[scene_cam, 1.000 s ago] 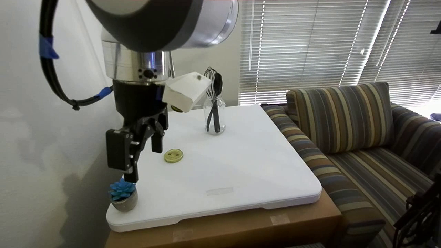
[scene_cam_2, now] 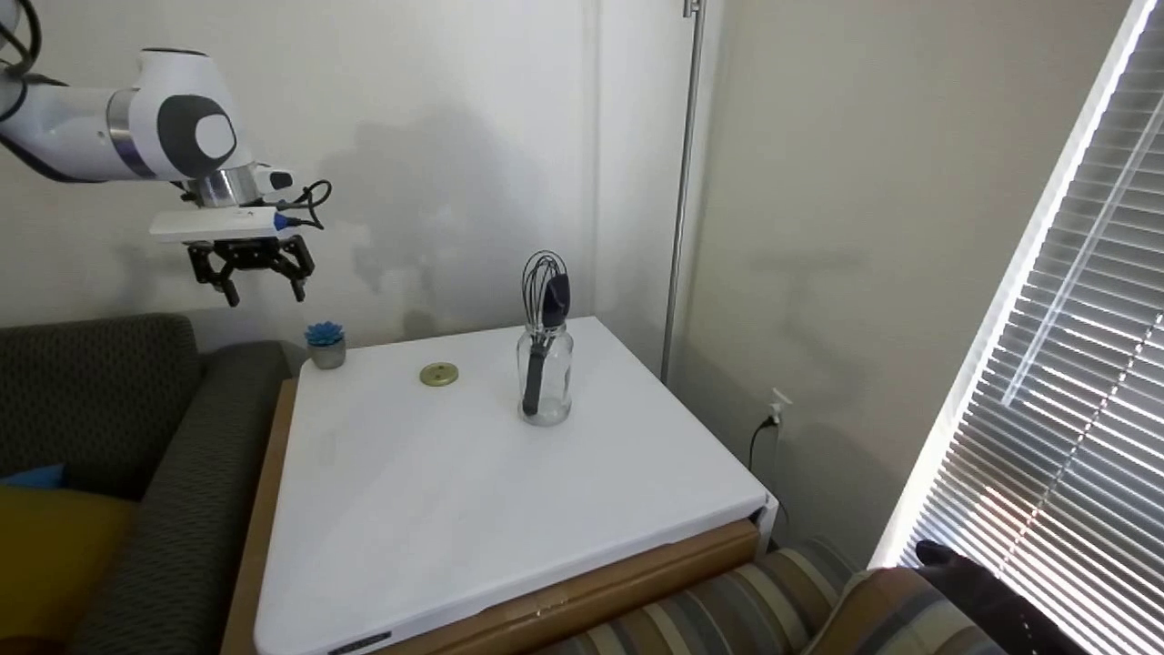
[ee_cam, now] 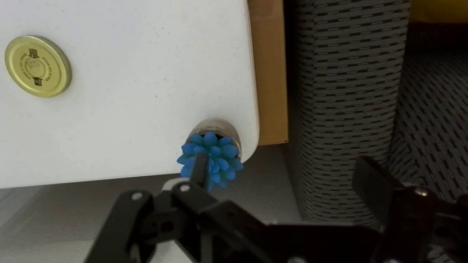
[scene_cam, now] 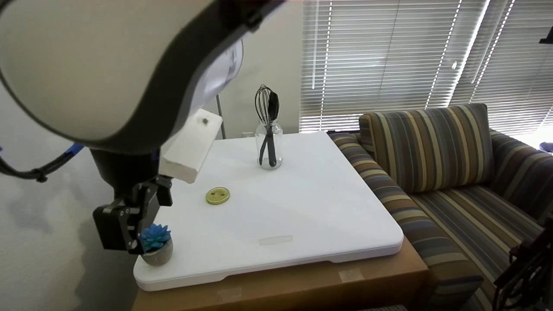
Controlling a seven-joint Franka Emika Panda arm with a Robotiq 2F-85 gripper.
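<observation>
My gripper (scene_cam_2: 265, 297) stands open, its two fingers wide apart with nothing between them. In exterior view 2 it hangs above and to the left of a small grey pot with a blue succulent (scene_cam_2: 325, 337). That potted succulent (ee_cam: 212, 157) sits at the table's corner, where one of my fingers (ee_cam: 200, 168) overlaps its leaves in the wrist view. The other finger (ee_cam: 373, 186) appears over the dark sofa arm. A gold jar lid (scene_cam: 217, 195) lies flat on the white tabletop (scene_cam: 306, 207). Farther back, a clear glass jar (scene_cam: 270, 147) holds a whisk (scene_cam: 263, 103) and another dark utensil.
A wall runs close along the table's plant side. The dark sofa (scene_cam_2: 164, 437) adjoins one edge, and a striped armchair (scene_cam: 430, 155) stands along another. Most of the tabletop is bare.
In exterior view 1 the arm and gripper have moved left and lower in the picture, toward the near-left corner. The plant, lid and jar have stayed in place.
</observation>
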